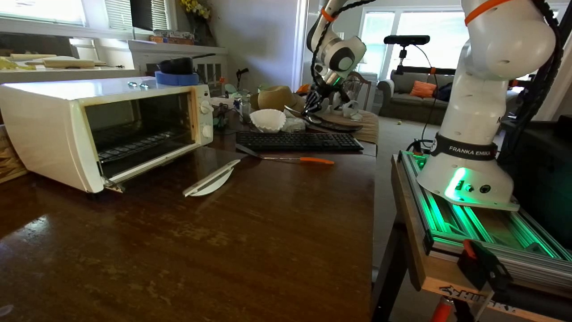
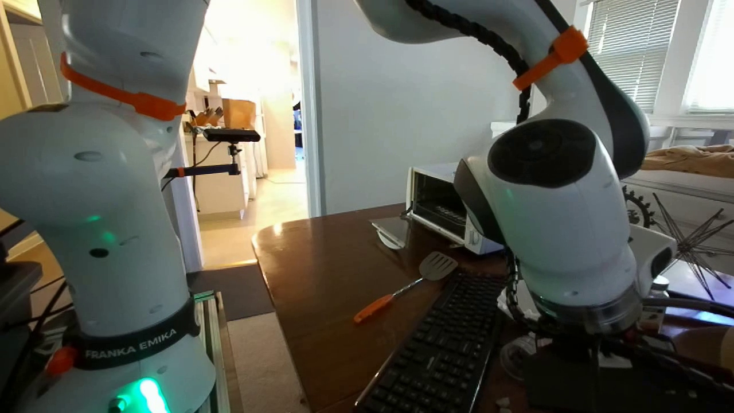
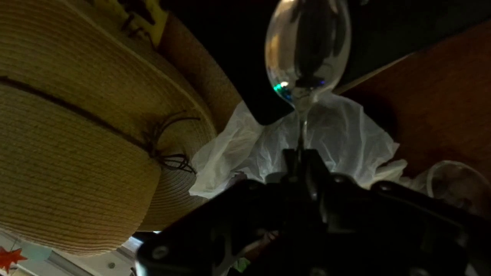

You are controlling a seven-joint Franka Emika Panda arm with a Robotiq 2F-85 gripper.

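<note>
A shiny metal spoon (image 3: 307, 50) stands out ahead of my gripper in the wrist view, its handle pinched between the black fingers. Behind the spoon lie crumpled translucent plastic (image 3: 340, 133) and a dark flat object (image 3: 257, 92). In exterior view 1 the gripper (image 1: 306, 110) is over the far end of the table, above the clutter beyond the keyboard. The arm's wrist hides most of the gripper in exterior view 2.
A straw hat (image 3: 83, 138) fills the wrist view's left side. Nearer on the table lie a black keyboard (image 1: 300, 141), an orange-handled spatula (image 1: 316, 160) and a white plate-like piece (image 1: 213, 181). The white toaster oven (image 1: 48, 123) stands left. The table's front is clear.
</note>
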